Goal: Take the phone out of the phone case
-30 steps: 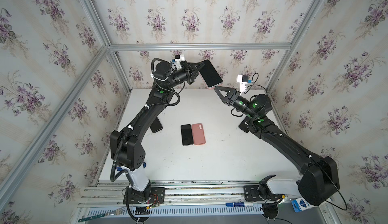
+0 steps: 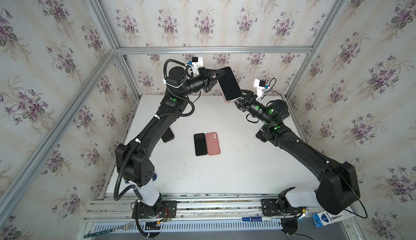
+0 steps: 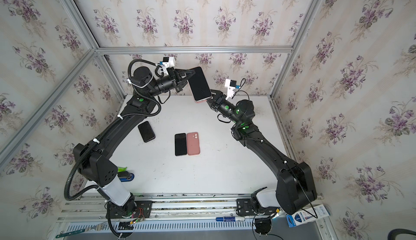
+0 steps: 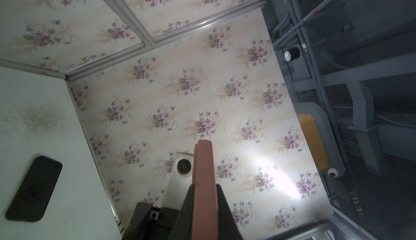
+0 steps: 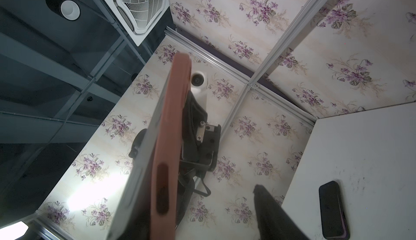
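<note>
A phone [image 2: 229, 83] in a pink case [image 4: 204, 175] is held tilted in the air, dark screen toward the top cameras [image 3: 199, 84]. My left gripper [image 2: 218, 73] is shut on its upper end; in the left wrist view the pink edge runs between the fingers. My right gripper [image 2: 241, 99] is at the lower end. In the right wrist view it stands open, the pink case edge [image 5: 166, 153] close between or beside its fingers; contact cannot be told.
On the white table [image 2: 234, 170] lie a black phone [image 2: 200, 144] beside an empty-looking pink case [image 2: 212, 143], another black phone [image 3: 146, 131] at the left, and a dark item [image 2: 261, 135] at the right, partly hidden.
The left gripper and phone have moved slightly toward the front and right. The right gripper has shifted slightly toward the back and now sits at the phone's lower end.
</note>
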